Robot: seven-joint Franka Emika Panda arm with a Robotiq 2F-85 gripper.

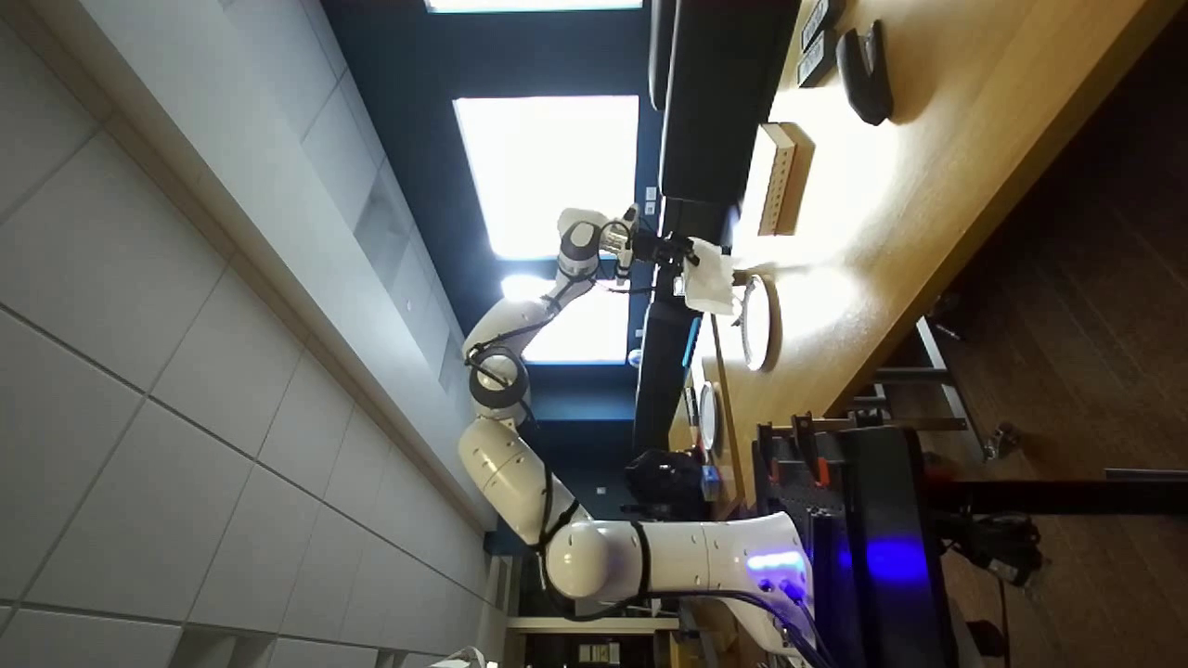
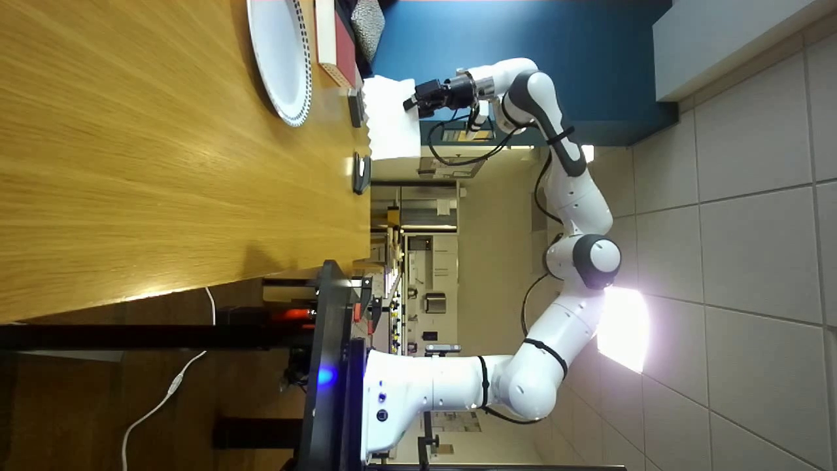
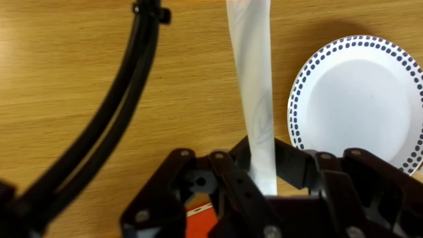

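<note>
A thin white sheet [image 2: 393, 129], like a paper napkin or cloth, hangs from my gripper [image 2: 414, 101]. In the wrist view the sheet [image 3: 255, 99] appears edge-on, pinched between the dark fingers, so my gripper is shut on it. A white plate [image 3: 357, 99] with a dotted blue rim lies on the table, to the right of the sheet in that view. The sheet [image 1: 709, 278] is held above the table, apart from the plate [image 1: 757, 323] as far as I can tell.
A red book [image 2: 345, 47] lies beyond the plate. A black stapler [image 1: 865, 76] and small dark boxes [image 1: 816, 57] sit toward the table's far end. Much of the wooden tabletop [image 2: 157, 173] is bare.
</note>
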